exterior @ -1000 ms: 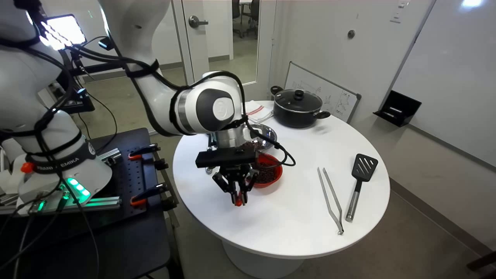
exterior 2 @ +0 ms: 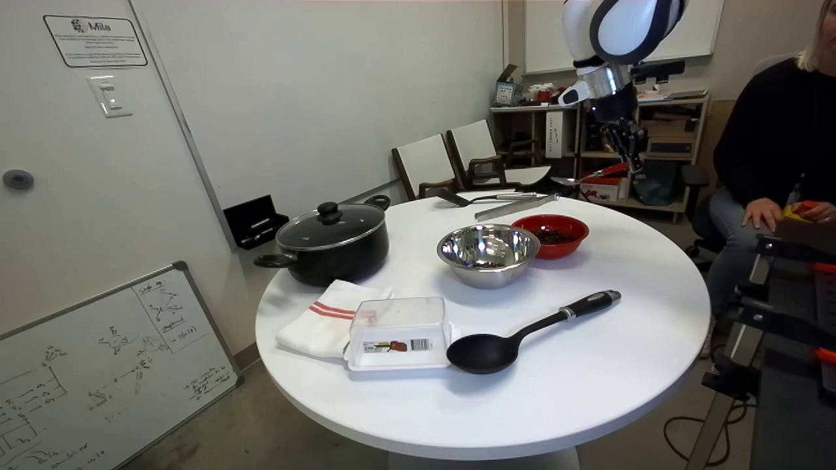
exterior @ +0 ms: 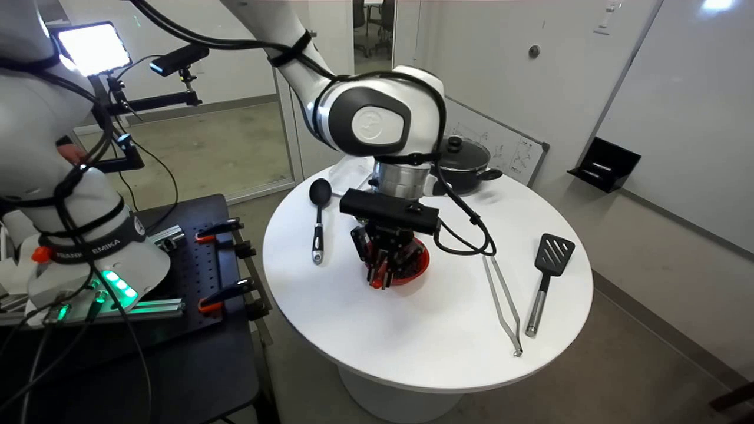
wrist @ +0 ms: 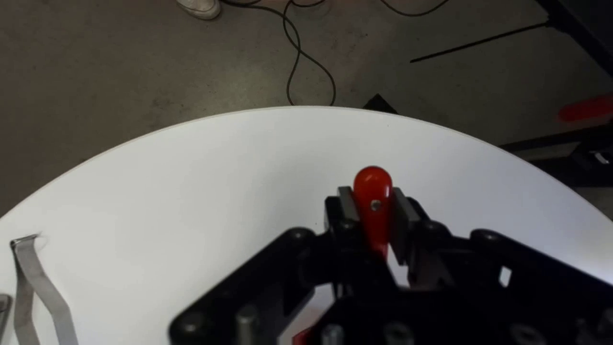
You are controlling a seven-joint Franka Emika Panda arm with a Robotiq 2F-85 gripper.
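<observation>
My gripper (exterior 2: 633,163) is shut on the red handle of a spoon (exterior 2: 611,170), held in the air above the table's level. In exterior view 2 the spoon's metal end extends leftward from the fingers. The wrist view shows the rounded handle end (wrist: 373,189) pinched between two finger pads. A red bowl (exterior 2: 560,249) with small dark pieces inside stands on the table beside a shiny steel bowl (exterior 2: 490,274), which has a few small dark pieces in the bottom. From exterior view 1, my gripper (exterior: 379,278) partly covers the red bowl (exterior: 417,268).
A lidded black pot (exterior 2: 333,247), a striped towel (exterior 2: 321,317), a clear box (exterior 2: 398,337) and a black spoon (exterior 2: 486,352) occupy the table. Tongs (exterior: 503,304) and a slotted turner (exterior: 551,265) lie opposite. The table's front (exterior: 396,346) is bare.
In exterior view 1 my arm has shifted right and up in the picture, so the gripper now overlaps the red bowl. Something red stays between the fingers; the tableware has not visibly moved.
</observation>
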